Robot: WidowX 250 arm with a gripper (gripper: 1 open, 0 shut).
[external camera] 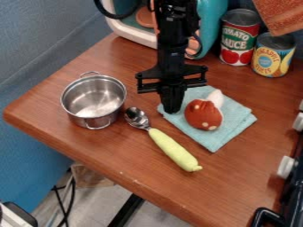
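My black gripper (pixel 172 96) hangs over the upper left part of a light blue cloth (pixel 219 134), its fingers pointing down beside a red-and-white onion-like object (pixel 204 113) on the cloth. Whether anything is between the fingers I cannot tell. A spoon (pixel 137 118) with a pale yellow corn-like handle or object (pixel 174 150) below it lies left of the cloth. A steel pot (pixel 92 104) stands farther left.
Two cans, red (pixel 239 38) and yellow (pixel 272 57), stand at the back right beside a teal-and-white appliance (pixel 211 13). Black equipment (pixel 284 195) lines the right edge. The wooden table (pixel 83 142) is clear at front left.
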